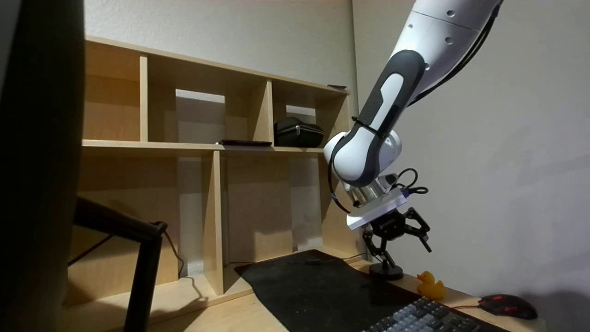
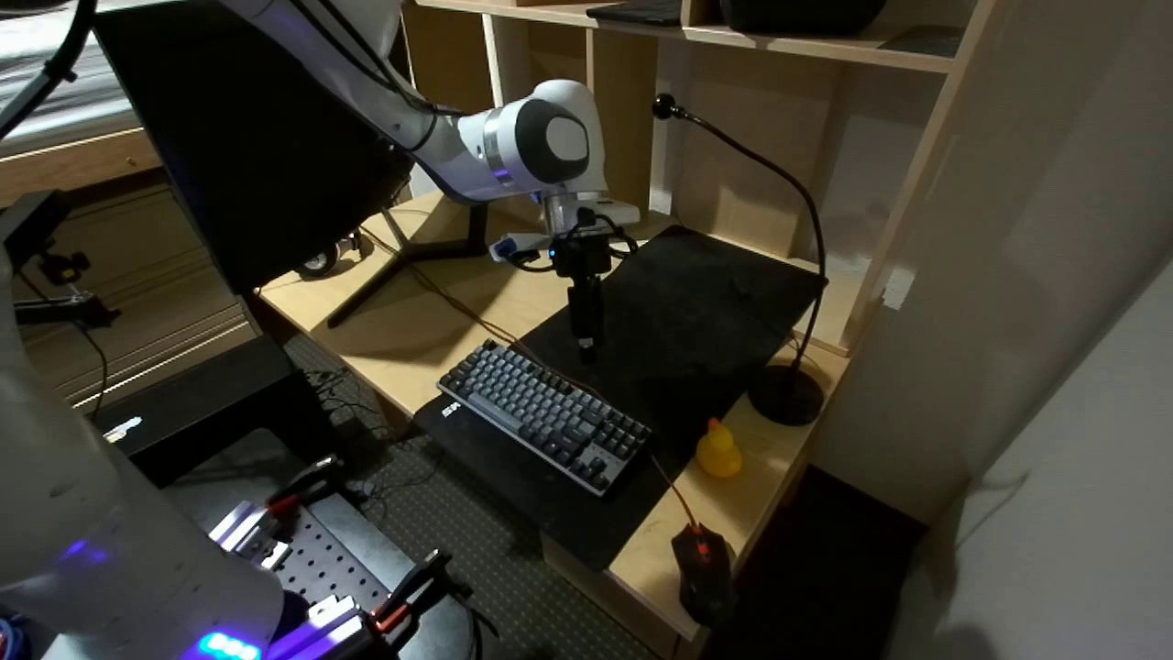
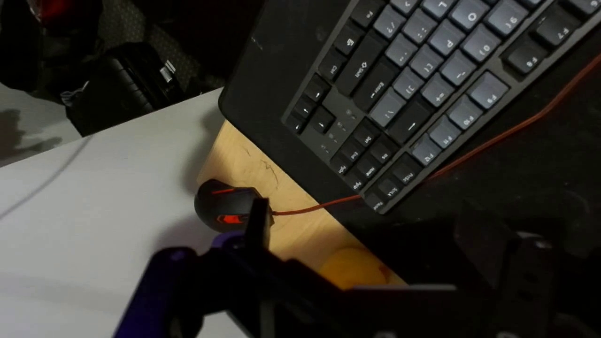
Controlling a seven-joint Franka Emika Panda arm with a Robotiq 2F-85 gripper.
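Note:
My gripper [image 1: 408, 257] stands open and tilted above the desk, its fingers spread and nothing between them. In exterior view 2 the gripper [image 2: 588, 350] hangs over the black mat, beyond the keyboard [image 2: 546, 412]. A yellow rubber duck [image 2: 719, 451] sits on the bare wood strip beside the mat, apart from the gripper. The wrist view shows the duck [image 3: 352, 266] partly hidden behind the gripper's body. A black and red mouse [image 3: 225, 203] lies near one finger's edge in that view, with its red cable running to the keyboard [image 3: 389, 101].
A desk lamp with a round black base [image 2: 786, 394] and thin curved neck rises beside the mat [image 2: 704, 297]. Wooden shelves [image 1: 243, 147] line the back, holding a black case [image 1: 298, 133]. A monitor [image 2: 253, 143] stands on the left. The mat's far part looks clear.

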